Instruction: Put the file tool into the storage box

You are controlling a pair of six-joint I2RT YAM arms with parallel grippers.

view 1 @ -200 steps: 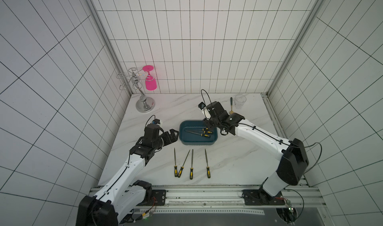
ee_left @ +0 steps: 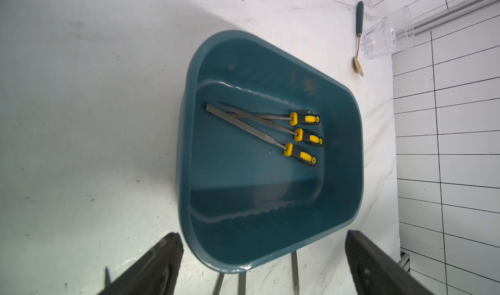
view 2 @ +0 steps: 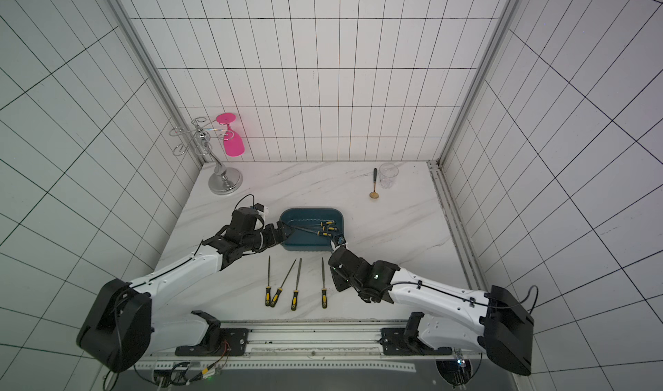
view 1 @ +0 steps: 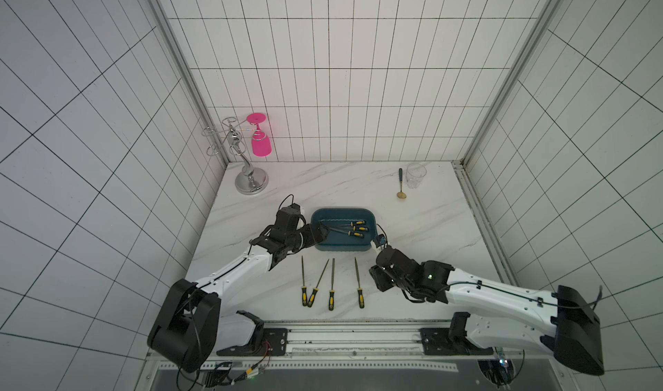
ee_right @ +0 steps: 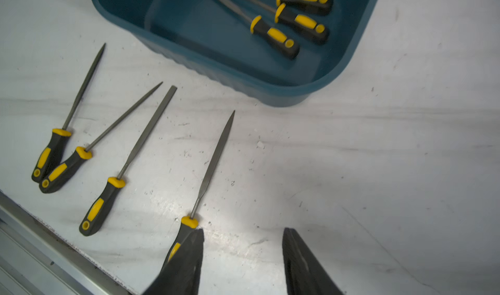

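Three files (ee_left: 299, 153) with black and yellow handles lie in the teal storage box (view 1: 343, 247). Several more files lie on the table in front of it. The rightmost of these, a file (ee_right: 212, 164) with a tapering blade, has its handle end partly hidden behind my right gripper's left finger. My right gripper is open and empty, above the table to the right of that file. My left gripper is open too, at the left end of the box, with nothing between its fingers.
A spoon (view 1: 400, 183) and a clear glass (view 1: 415, 175) are at the back right. A metal rack (view 1: 251, 179) holding a pink goblet (view 1: 260, 144) stands at the back left. Bare table lies right of the box.
My right gripper has left the space over the box and come forward to the table's front right. The left gripper has moved right, closer over the box. The files have not moved.
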